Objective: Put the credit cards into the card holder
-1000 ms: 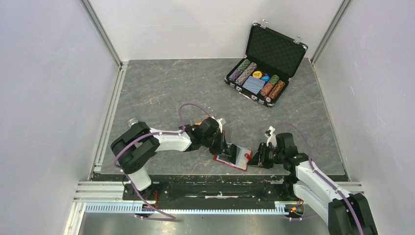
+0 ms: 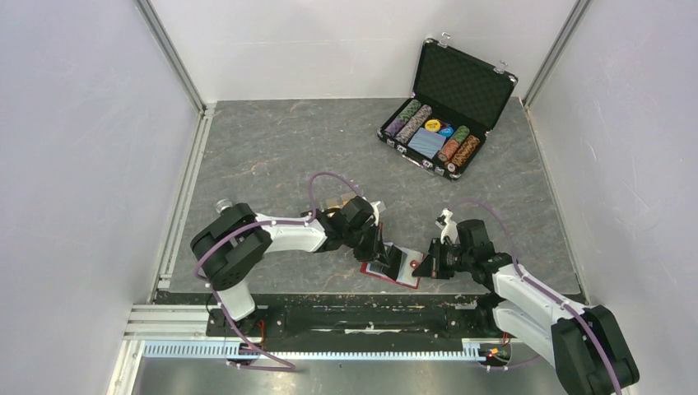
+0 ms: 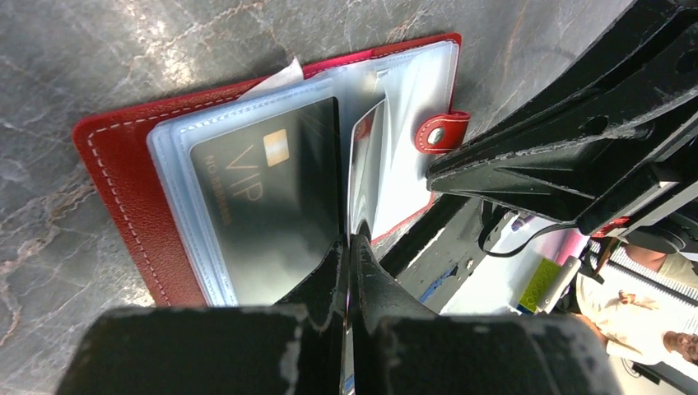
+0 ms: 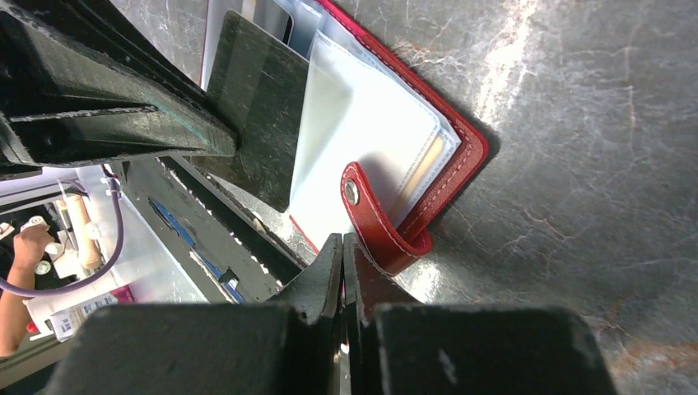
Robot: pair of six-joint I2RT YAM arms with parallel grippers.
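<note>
The red card holder point(image 2: 365, 268) lies open near the table's front edge, its clear sleeves showing. A dark VIP card point(image 3: 247, 206) sits on the sleeves in the left wrist view. My left gripper is shut at the sleeves' middle, pinching a second, glossy dark card that stands on edge. My right gripper is shut beside the snap strap point(image 4: 374, 222) at the holder's right end, nothing visible between its fingers. A white sleeve point(image 4: 358, 123) stands next to the glossy dark card in the right wrist view.
An open case point(image 2: 463, 74) of poker chips stands at the back right. Some small items behind my left arm are mostly hidden. The table's middle is clear, and the front rail runs just below the holder.
My right gripper has shifted slightly left and back toward the holder. The left arm has moved slightly, its wrist a little to the right.
</note>
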